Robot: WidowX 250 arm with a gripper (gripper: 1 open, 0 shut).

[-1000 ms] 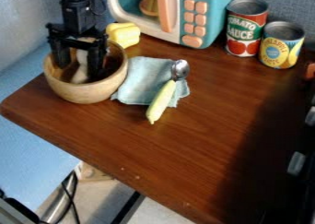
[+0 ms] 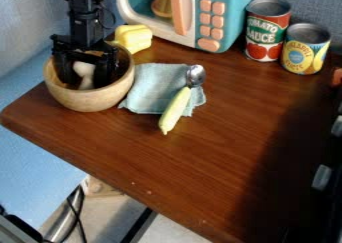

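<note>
The black gripper (image 2: 86,57) reaches down into a wooden bowl (image 2: 111,95) at the upper left, around a pale wooden object (image 2: 83,75) inside it; whether its fingers grip that object is unclear. A spoon with a pale yellow handle (image 2: 175,110) lies on a light blue cloth (image 2: 150,93) right of the bowl. A yellow block-like item (image 2: 134,37) is behind the bowl.
A toy microwave (image 2: 214,32) stands at the back, with a tomato sauce can (image 2: 266,32) and a yellow-labelled can (image 2: 305,52) to its right. The front and right of the wooden table (image 2: 221,177) are clear.
The gripper has shifted slightly within the bowl, and the pale object appears a little changed in angle. The other things are unmoved.
</note>
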